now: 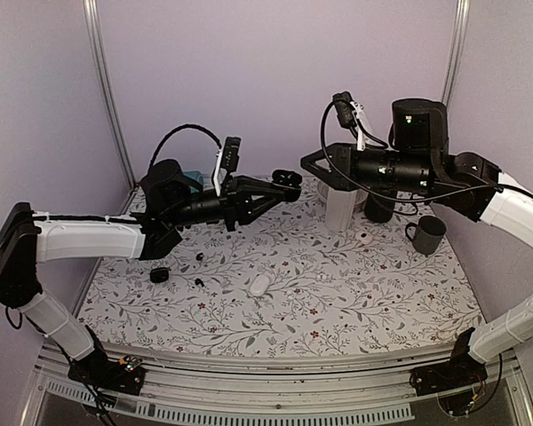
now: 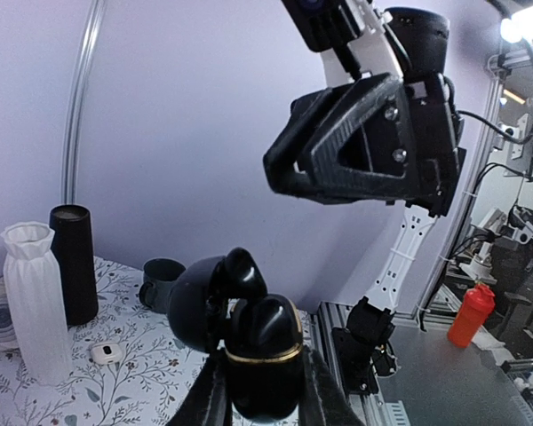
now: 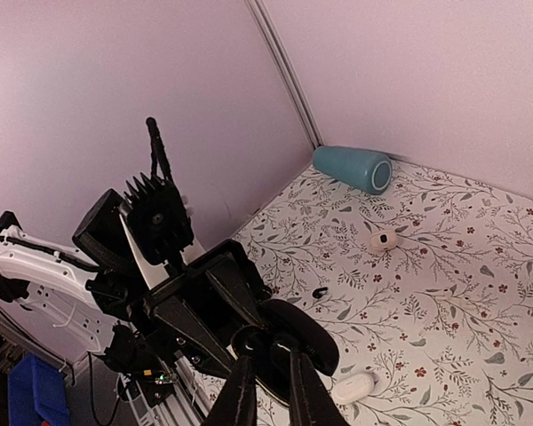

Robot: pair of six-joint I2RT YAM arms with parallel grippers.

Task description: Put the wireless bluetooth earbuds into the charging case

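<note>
A black charging case (image 2: 265, 355) with a gold seam and its lid up is held in the air, my left gripper (image 1: 271, 193) shut on it. In the right wrist view, the case (image 3: 304, 333) faces me with its inside showing; what sits in its slots is hard to make out. My right gripper (image 1: 307, 163) hangs to the right of the case, apart from it. Its fingers (image 3: 246, 395) stand slightly open with nothing visible between them. Small black earbud-like pieces (image 1: 199, 282) lie on the table at left.
Below lie a white case (image 1: 260, 285) and a small black box (image 1: 160, 275). A dark mug (image 1: 425, 234), a white vase (image 2: 37, 302) and a black cylinder (image 2: 75, 266) stand right and back. A teal vase (image 3: 353, 169) lies at back left. Front table is clear.
</note>
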